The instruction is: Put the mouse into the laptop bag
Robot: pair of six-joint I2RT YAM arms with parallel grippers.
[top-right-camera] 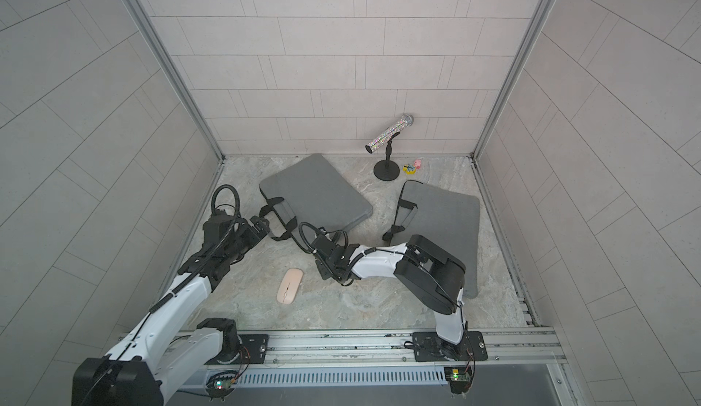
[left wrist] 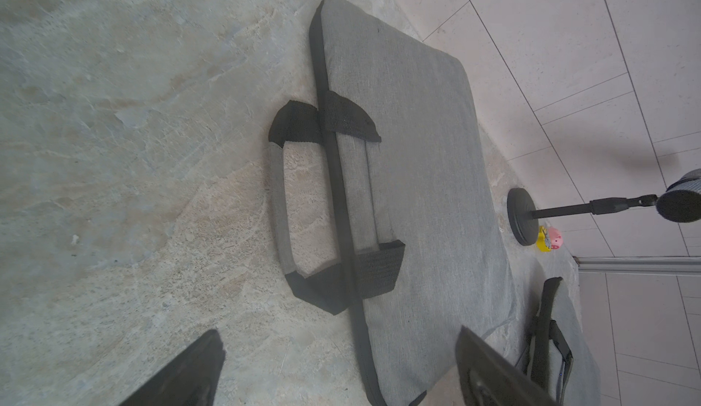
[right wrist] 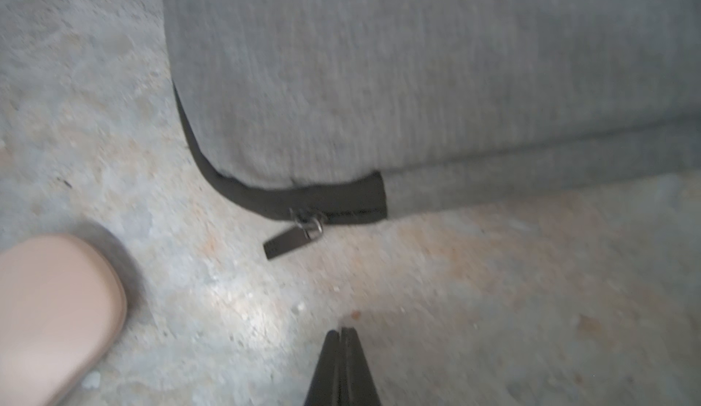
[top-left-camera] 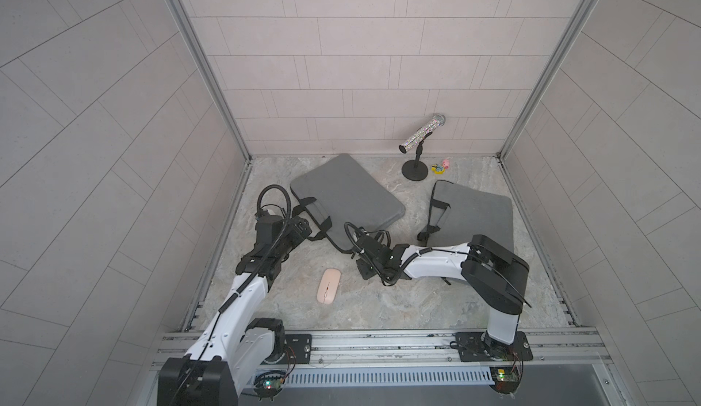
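In the right wrist view my right gripper is shut, its fingertips together with nothing between them, low over the table. Ahead of them, apart from the fingers, a short dark zipper pull (right wrist: 288, 241) hangs slanted from the corner of the grey laptop bag (right wrist: 438, 70). That bag lies flat on the table, its black handle (left wrist: 281, 201) facing my left arm. A pink mouse (top-left-camera: 328, 286) rests on the table in front of the bag, between the two arms. My left gripper stands open and empty by the handle side.
A second grey bag (top-left-camera: 467, 216) lies at the right, partly under the right arm. A microphone on a stand (top-left-camera: 414, 170) and a small yellow-and-pink toy (top-left-camera: 440, 166) are at the back. Bare table surrounds the mouse.
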